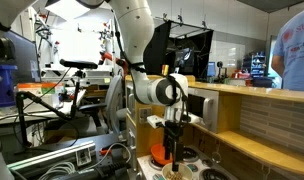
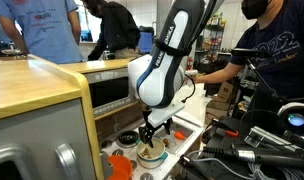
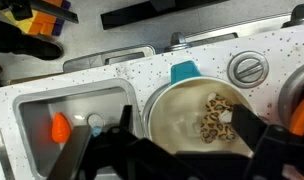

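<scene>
A cream-coloured pot (image 3: 177,110) with a teal handle (image 3: 185,72) fills the middle of the wrist view. Inside it lies a brown, spotted soft toy (image 3: 218,122), partly covered by my gripper. The gripper is open, its dark fingers spread over the pot with nothing visibly held between them. Exterior view 1 shows the gripper (image 1: 180,150) pointing down above the pot (image 1: 175,173). From the other side, the pot (image 2: 151,156) appears below the fingers too. Whether the fingertips reach below the rim cannot be told.
A grey sink (image 3: 62,103) with an orange object (image 3: 61,128) lies left of the pot in the wrist view. An orange pan (image 1: 158,154) stands close by on the stove. A wooden shelf (image 1: 252,143) runs behind; people stand around the workspace.
</scene>
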